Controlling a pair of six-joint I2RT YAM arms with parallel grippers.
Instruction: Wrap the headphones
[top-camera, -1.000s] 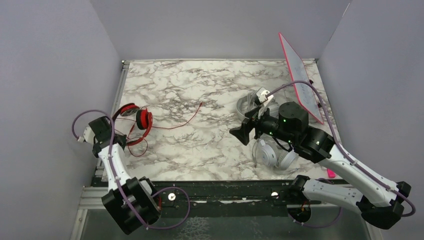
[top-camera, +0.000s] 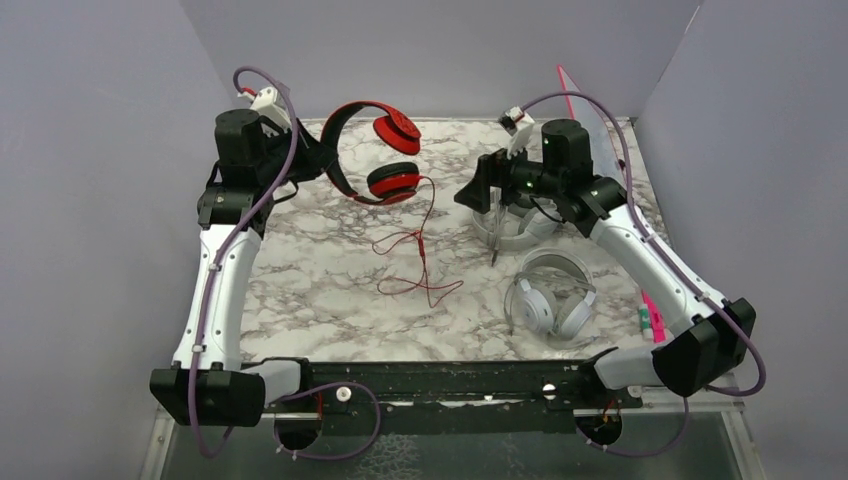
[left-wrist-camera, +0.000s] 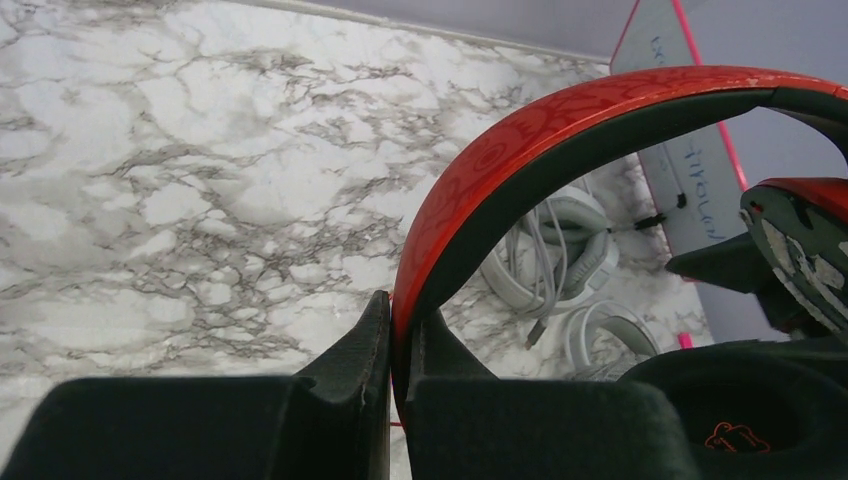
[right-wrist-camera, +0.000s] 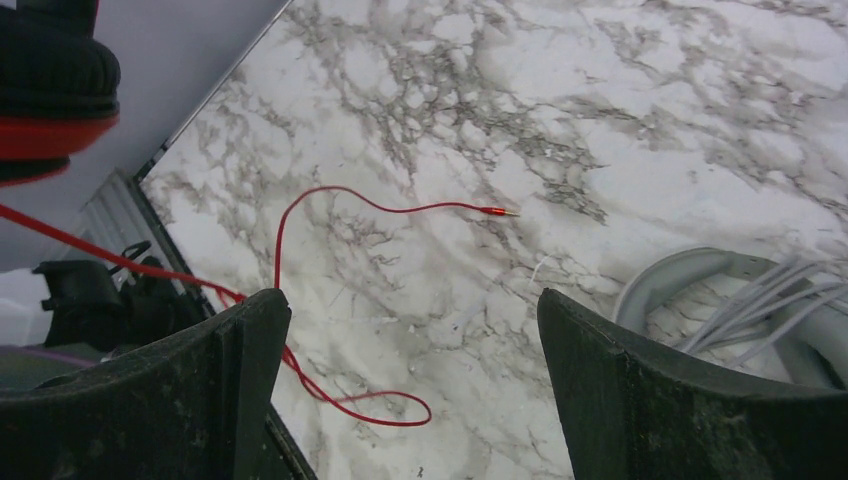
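My left gripper is shut on the headband of the red and black headphones (top-camera: 345, 116). They hang above the back left of the table, ear cups toward the right. In the left wrist view the red band (left-wrist-camera: 480, 160) rises from between the fingertips. A thin red cable (top-camera: 424, 262) drops from the lower ear cup, its loops crossing the table's middle; the plug (right-wrist-camera: 497, 211) shows in the right wrist view. Open and empty, my right gripper is above the table right of the cable. In the top view it partly covers white headphones behind it.
White headphones with a bundled cable (top-camera: 522, 240) lie under my right arm, and another white pair (top-camera: 553, 310) sits nearer the front. A pink-edged white board (top-camera: 597, 140) leans at the right. The table's (top-camera: 300, 300) left front is bare.
My left arm has lifted the headphones from the front left toward the back and right, trailing the cable. My right arm has shifted back somewhat. The right gripper remains open.
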